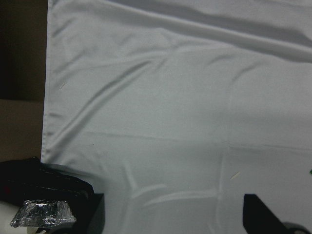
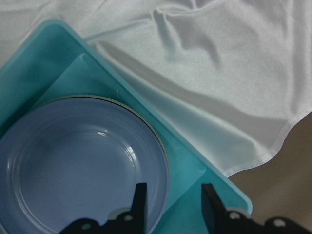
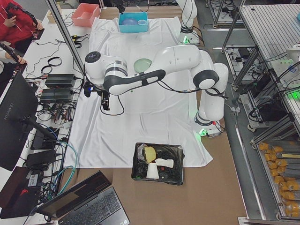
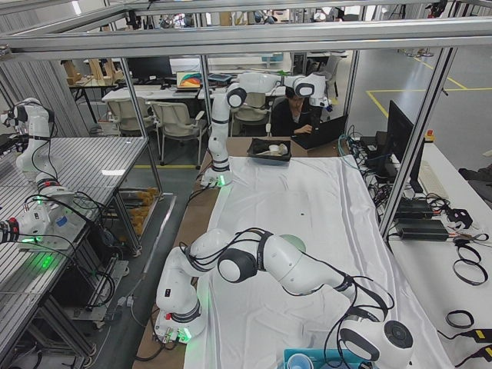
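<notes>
A blue plate (image 2: pixel 78 156) lies in a turquoise bin (image 2: pixel 185 195) beside a smaller light blue item (image 3: pixel 142 22) at the back of the cloth. My right gripper is open over that bin, straddling the plate's rim from above; contact is not clear. A pale green plate (image 3: pixel 142 65) rests mid-cloth, partly hidden in the right camera view. My left gripper hangs open over the cloth on the left side, with nothing between its fingers.
A black bin (image 3: pixel 171 176) with bread-like and white pieces stands at the front, beside a laptop (image 3: pixel 93 208). A red bin (image 3: pixel 86 14) is at the back left. Cables and a monitor (image 3: pixel 14 122) line the left. Middle cloth (image 3: pixel 112 136) is clear except for the pale green plate.
</notes>
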